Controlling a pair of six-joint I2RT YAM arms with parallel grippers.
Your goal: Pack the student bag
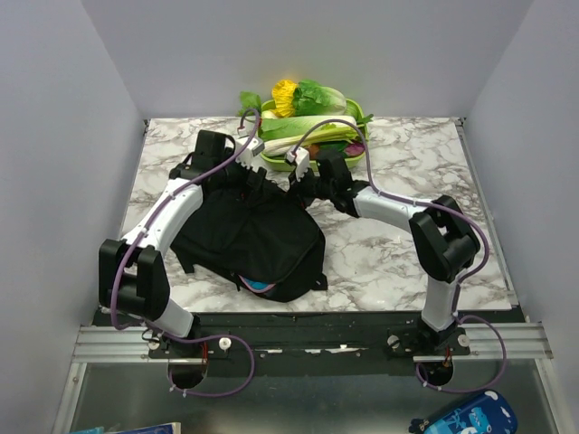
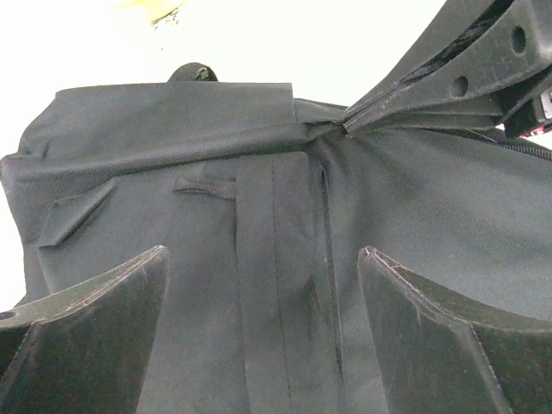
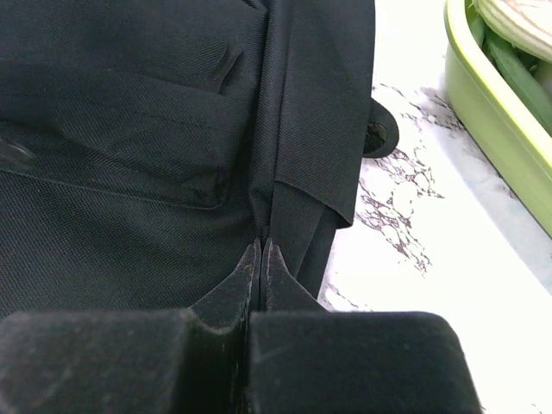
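Observation:
A black fabric bag (image 1: 258, 244) lies on the left half of the marble table, with a bit of blue showing at its front opening. My left gripper is open over the bag's pocketed fabric (image 2: 207, 224), nothing between its fingers. My right gripper is shut at the bag's right edge, by a fold; whether any thin fabric is between its tips is hard to tell. In the left wrist view the right gripper's dark fingertips touch the bag near a zipper.
A green basin (image 3: 477, 103) of vegetables stands behind the bag at the back. The right part of the table (image 1: 416, 163) is bare marble. A blue patterned item (image 1: 466, 416) lies below the table's front edge at right.

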